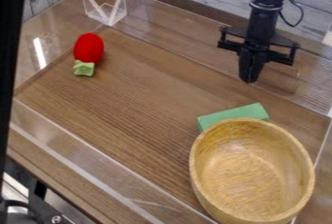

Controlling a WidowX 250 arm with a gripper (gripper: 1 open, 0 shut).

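My black gripper (250,74) hangs from the arm at the upper right, above bare wood, with its tips pointing down; whether its fingers are apart is too small to tell. Below it lies a green block (231,114), touching or very near the large wooden bowl (251,193) at the bottom right. A red object (89,47) sits at the left, with a small light green piece (84,69) just below it.
A clear plastic holder (105,8) stands at the back left, near a pale wall. The middle of the wooden table (143,112) is open. The table's edge runs along the lower left.
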